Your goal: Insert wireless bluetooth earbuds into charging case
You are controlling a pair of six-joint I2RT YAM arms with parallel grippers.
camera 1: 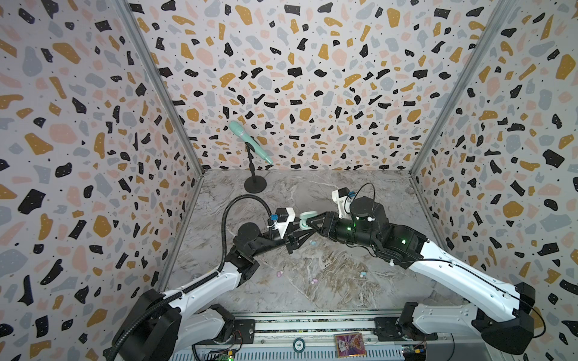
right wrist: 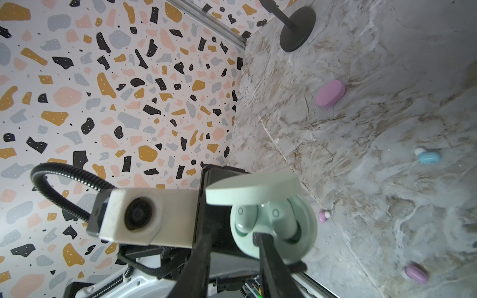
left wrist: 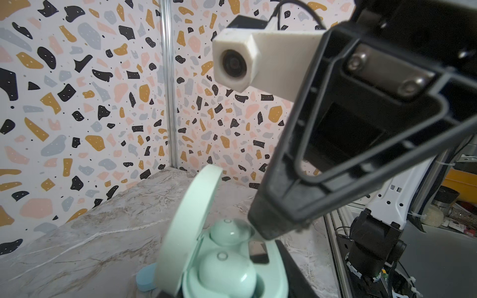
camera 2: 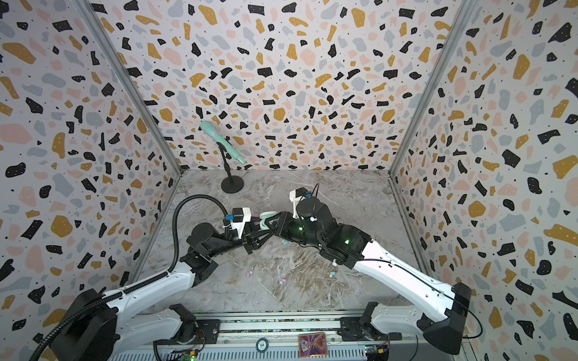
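The mint charging case (left wrist: 270, 278) is held up above the table, lid (left wrist: 191, 228) raised, with my left gripper shut on it. Two mint earbuds sit in its wells: the nearer earbud (left wrist: 226, 273) and the farther earbud (left wrist: 231, 232). Seen from the right wrist, both the left earbud (right wrist: 246, 218) and the right earbud (right wrist: 284, 221) lie under the lid. My right gripper is open with a gap between its fingers, empty, just above the case. In the left wrist view, one of its fingers (left wrist: 278, 213) stands close over the farther earbud.
A purple case (right wrist: 330, 93) and a light blue case (left wrist: 145, 277) rest on the marble table. Loose on it are two blue earbuds (right wrist: 428, 157) and pink earbuds (right wrist: 416, 273). A mint microphone on a black stand (camera 1: 254, 183) occupies the back left.
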